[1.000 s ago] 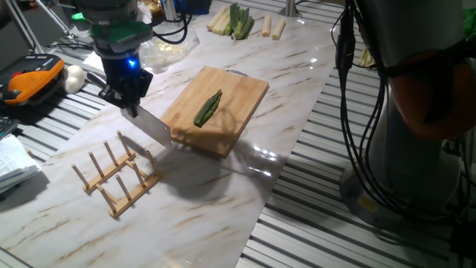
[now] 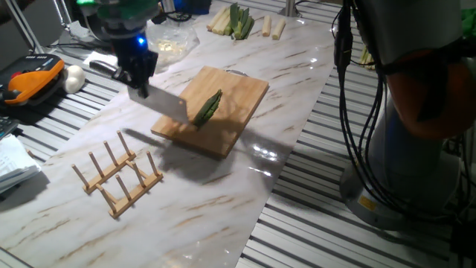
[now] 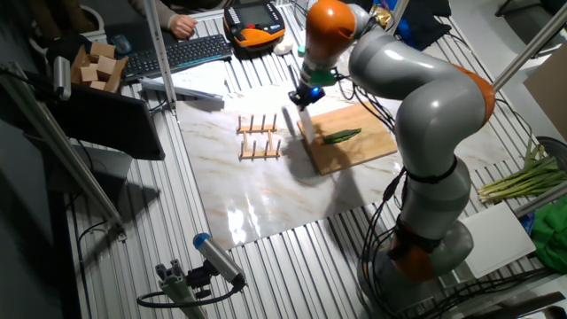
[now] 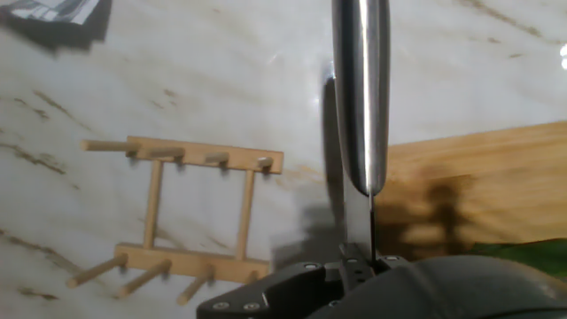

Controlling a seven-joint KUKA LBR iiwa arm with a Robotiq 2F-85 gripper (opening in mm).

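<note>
A broad-bladed knife [image 2: 162, 103] hangs from my gripper [image 2: 141, 88], its blade reaching over the left edge of the wooden cutting board [image 2: 239, 97]. On the board lies a dark green vegetable piece [image 2: 208, 108], close to the blade's far end. From the wrist view, the knife's metal handle [image 4: 363, 97] rises out of my gripper, whose fingers are shut on the knife near where handle and blade meet. In exterior view 2 the blade [image 3: 306, 124] stands beside the green piece [image 3: 342, 136]; whether they touch I cannot tell.
A wooden peg rack [image 2: 123, 179] stands empty on the marbled table, left of the board. Cut leeks [image 2: 236, 22] and a clear plastic bag [image 2: 172, 43] lie at the back. An orange-and-black device [image 2: 33, 80] sits on the far left. The table's front is clear.
The knife has moved right and slightly up in exterior view 1, away from the rack and over the board, and its blade has turned. The green piece and board have stayed put.
</note>
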